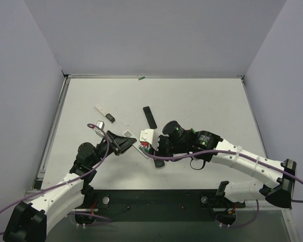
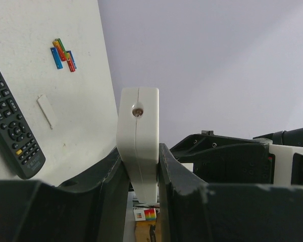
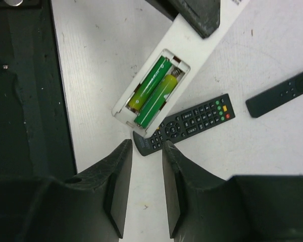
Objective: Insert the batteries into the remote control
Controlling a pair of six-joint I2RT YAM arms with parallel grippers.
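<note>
The white remote (image 2: pixel 137 136) is held by my left gripper (image 1: pixel 127 142), shut on it. In the right wrist view its battery compartment (image 3: pixel 156 88) faces up, with two green batteries in it; a spring shows at the upper end of the right-hand one. My right gripper is part open with nothing between its fingers, just short of the remote's compartment end in that view. In the left wrist view several loose batteries (image 2: pixel 61 53) lie on the table.
A black remote with coloured buttons (image 3: pixel 192 121) lies beneath the held one. A slim black remote (image 1: pixel 149 117) and another white remote (image 1: pixel 101 110) lie farther back. A small white piece (image 2: pixel 46 110) lies on the table. The back of the table is mostly clear.
</note>
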